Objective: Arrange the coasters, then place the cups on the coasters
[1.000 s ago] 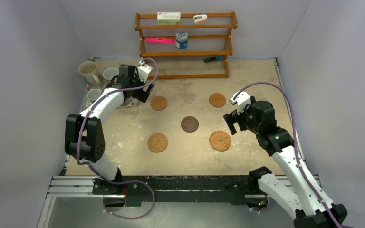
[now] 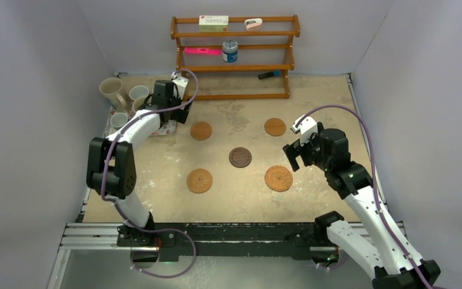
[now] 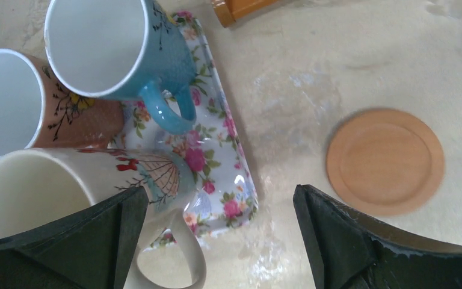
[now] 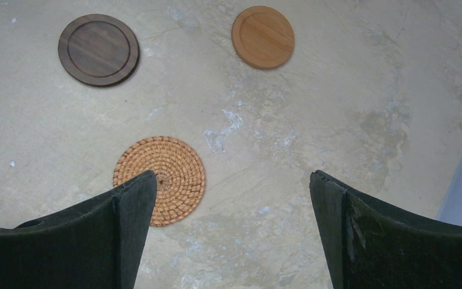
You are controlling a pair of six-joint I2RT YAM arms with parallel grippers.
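Note:
My left gripper hangs open low over the floral tray point(image 3: 240, 192) of mugs at the back left, a white mug point(image 3: 30, 186) with a bird-cage print close by its left finger. Behind it are a blue mug point(image 3: 174, 60) and a brown mug point(image 3: 87, 120). A round wooden coaster point(image 3: 385, 156) lies right of the tray. My right gripper stands open at the right, with a woven coaster point(image 4: 159, 156), a dark coaster point(image 4: 98, 48) and a light wooden coaster point(image 4: 262, 36) below it.
A wooden rack point(image 2: 234, 67) with small items stands at the back. Another woven coaster point(image 2: 199, 180) lies at front left. The middle of the table is clear apart from the flat coasters.
My left arm has shifted: the gripper has moved toward the rear of the table. The right arm is still.

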